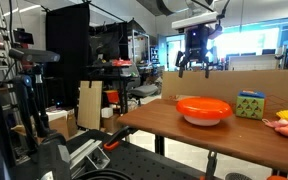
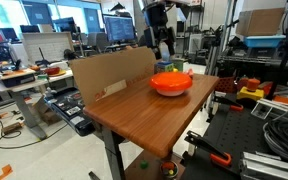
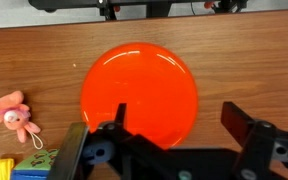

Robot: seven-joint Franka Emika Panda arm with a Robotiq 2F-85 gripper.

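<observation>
A round orange-red lid or plate [image 1: 204,104] rests on top of a white bowl [image 1: 206,121] on the wooden table. From above, the orange disc [image 3: 141,94] hides the bowl in the wrist view. High over it hangs my gripper [image 1: 194,72], with its fingers spread wide apart and clear air between them and the disc. In the wrist view the two dark fingers [image 3: 246,122] stand at either side, nothing between them but the view of the disc and table below.
A green box [image 1: 250,105] with a blue top stands behind the bowl. Beside it lies a pink plush toy [image 3: 16,117] with a string. Bare tabletop [image 2: 134,117] extends in front of the bowl. A brown panel [image 2: 110,72] rises along one table edge.
</observation>
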